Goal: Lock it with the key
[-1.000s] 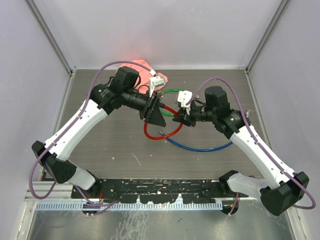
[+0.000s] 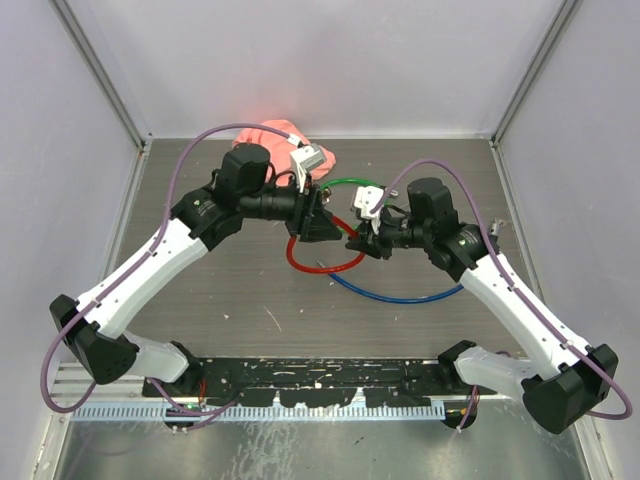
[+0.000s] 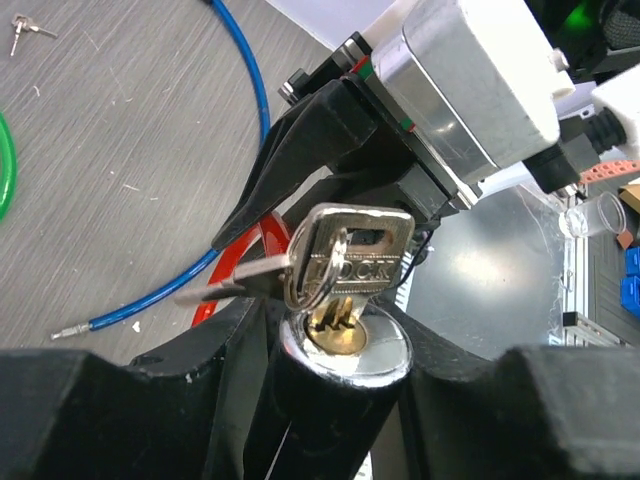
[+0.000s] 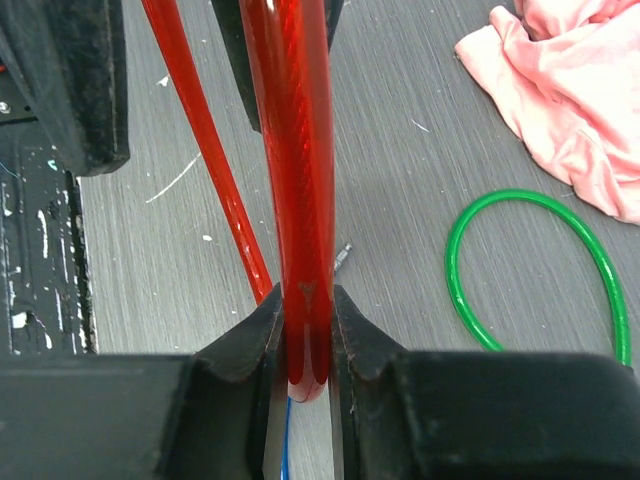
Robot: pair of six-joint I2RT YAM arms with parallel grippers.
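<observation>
A red cable lock (image 2: 325,268) hangs between my grippers. My right gripper is shut on its red tube (image 4: 300,220). In the left wrist view, the lock's black barrel (image 3: 310,420) stands between the dark fingers of my left gripper, with a silver key (image 3: 360,255) in the brass keyhole and a ring through the key. Whether those fingers grip the barrel or stand slightly apart is hard to tell.
A pink cloth (image 4: 560,90) lies at the back. A green cable (image 4: 510,195) and a blue cable (image 2: 400,300) lie on the grey table, and more keys (image 3: 28,28) lie there too.
My left arm has shifted and turned slightly, with the red loop moving a little. The right arm is nearly still, lowered very slightly.
</observation>
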